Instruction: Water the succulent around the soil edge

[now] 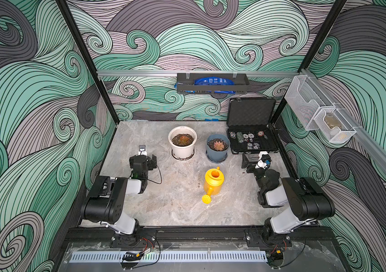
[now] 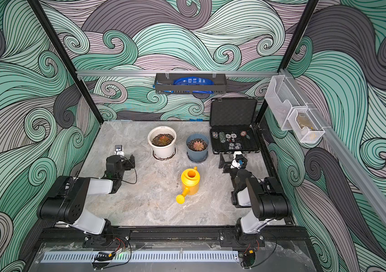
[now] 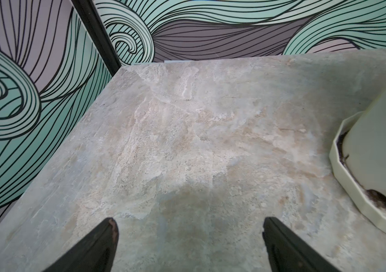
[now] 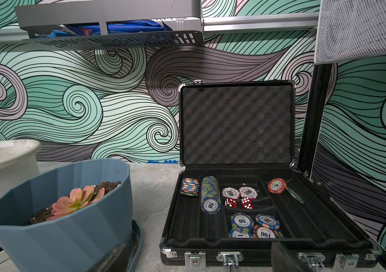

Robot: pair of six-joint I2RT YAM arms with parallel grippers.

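Observation:
A yellow watering can (image 1: 213, 183) stands upright in the middle-front of the table, its rose toward me. Behind it are a white pot (image 1: 182, 149) holding soil and a small reddish plant, and a blue-grey pot (image 4: 61, 240) with a pink succulent (image 4: 73, 201) in dark soil. My left gripper stands open left of the white pot, nothing between its fingers. My right gripper is open and empty, facing the gap between the blue-grey pot and the case, right of the watering can.
An open black case (image 4: 236, 124) of poker chips and dice sits at the back right. Wire baskets (image 1: 333, 127) hang on the right rail, a dark tray (image 1: 211, 88) on the back rail. The back-left and front-left table areas (image 3: 179, 127) are clear.

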